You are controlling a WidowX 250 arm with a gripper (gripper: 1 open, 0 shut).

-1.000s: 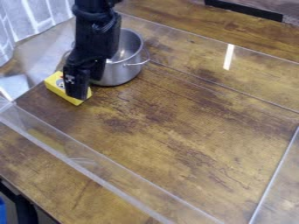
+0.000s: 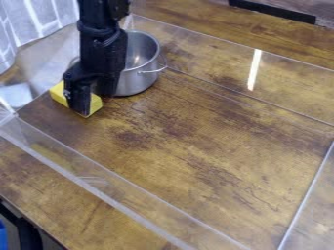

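The black gripper [image 2: 81,90] hangs low at the upper left, its fingers down over a small yellow block [image 2: 89,105] on the wooden table. The fingers are dark and partly hide the block; whether they touch it cannot be told. A steel pot [image 2: 140,68] stands just behind and to the right of the gripper, partly hidden by the arm.
Clear plastic walls run along the left, front and back of the wooden table [image 2: 216,146]. The middle and right of the table are bare. A white crumpled item is at the far left edge.
The gripper has moved a little left and down onto the yellow block, covering more of it. The pot looks unmoved.
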